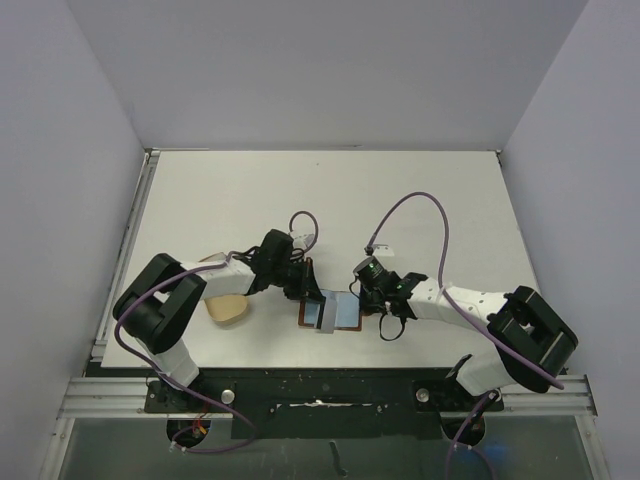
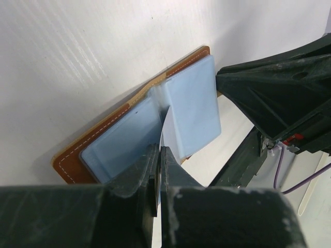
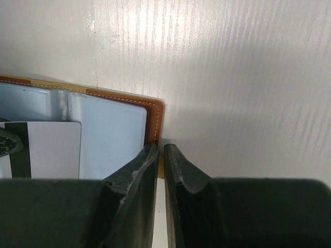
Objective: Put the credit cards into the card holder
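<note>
The open card holder [image 1: 346,311] lies on the table between my grippers, brown leather with pale blue sleeves [image 2: 191,103]. My left gripper is shut on a thin white card with a dark stripe [image 3: 54,150], seen edge-on in the left wrist view at the middle of the holder and flat over its left part in the right wrist view. Whether it is inside a sleeve I cannot tell. My right gripper is shut on the holder's brown right edge [image 3: 153,124], near a tan strip.
A round tan container [image 1: 228,308] stands to the left, partly under the left arm. The back of the white table [image 1: 320,180] is clear. The dark front bar [image 1: 320,390] runs along the near edge.
</note>
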